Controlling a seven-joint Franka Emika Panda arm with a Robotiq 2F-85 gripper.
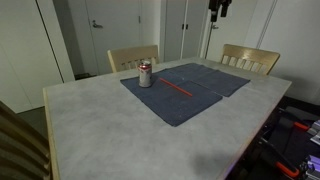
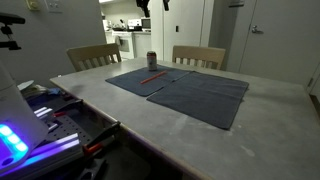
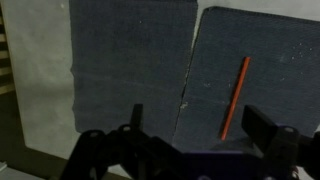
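Observation:
My gripper hangs high above the far end of the table, its fingers spread and nothing between them. Looking down in the wrist view, the open gripper is over two dark blue-grey cloths. A thin red stick lies on the right-hand cloth, left of the right finger in that view. The other cloth lies flat and bare. From the side, the red stick rests near a can, which stands upright at the edge of the cloth.
Much of the pale table is free on the near left side. Wooden chairs stand against the table's edges. Several dark cables or parts sit beside the table at the right.

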